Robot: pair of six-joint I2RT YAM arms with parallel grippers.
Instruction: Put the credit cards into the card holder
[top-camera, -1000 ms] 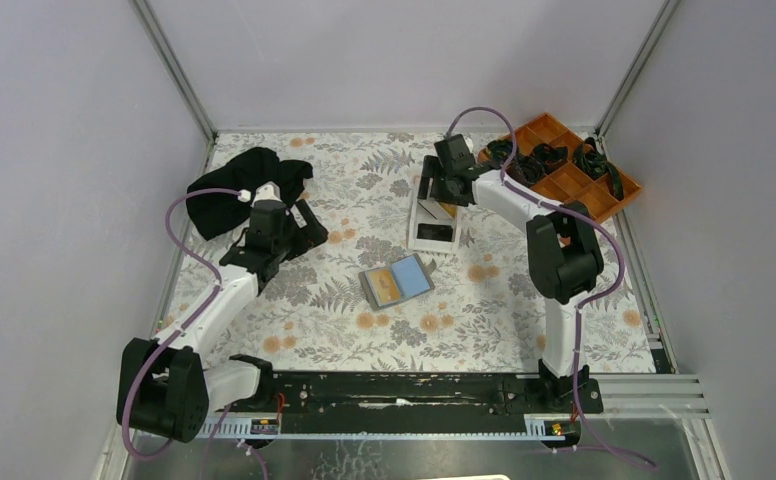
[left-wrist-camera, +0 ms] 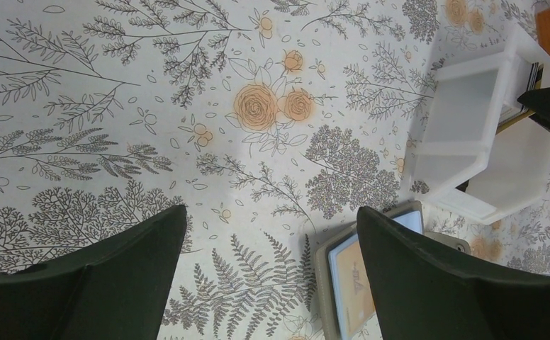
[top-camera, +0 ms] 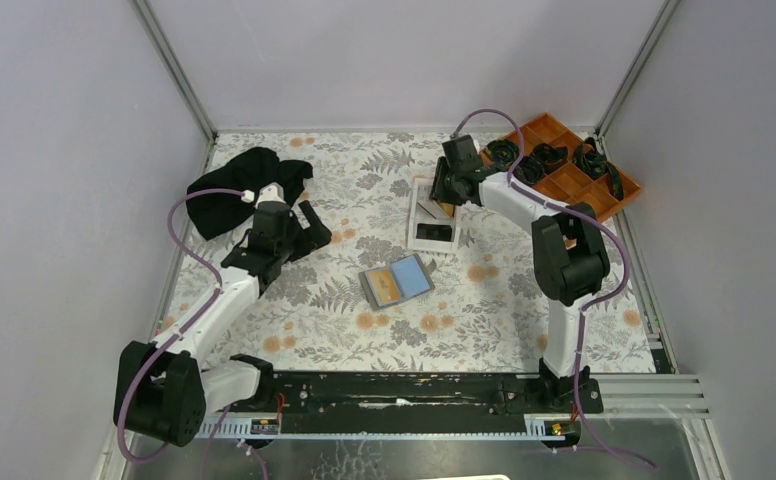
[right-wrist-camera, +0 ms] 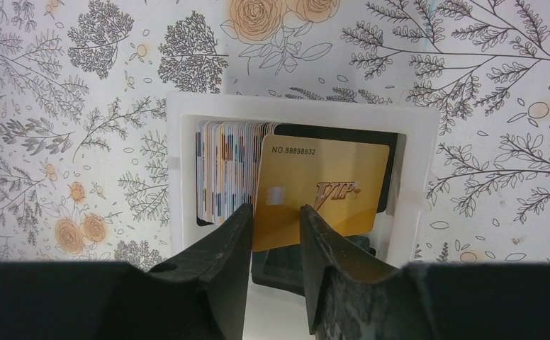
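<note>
A white box [right-wrist-camera: 421, 177] holds a stack of cards [right-wrist-camera: 222, 170] on edge, a gold VIP card [right-wrist-camera: 329, 177] at one end and cards of mixed colours behind it. My right gripper is over the box, part open, its fingertips at the gold card; whether it grips the card I cannot tell. A grey card holder [top-camera: 397, 281] lies below the box in the top view, showing a gold card and a light blue one. My left gripper stands open above the table at the left, nothing between its fingers.
An orange compartment tray [top-camera: 569, 187] with black coiled items stands at the back right. A black cloth [top-camera: 224, 205] lies at the back left. The table's middle and front are mostly clear around the card holder.
My right gripper has shifted slightly to the right over the white box in the top view. The left arm has barely moved.
</note>
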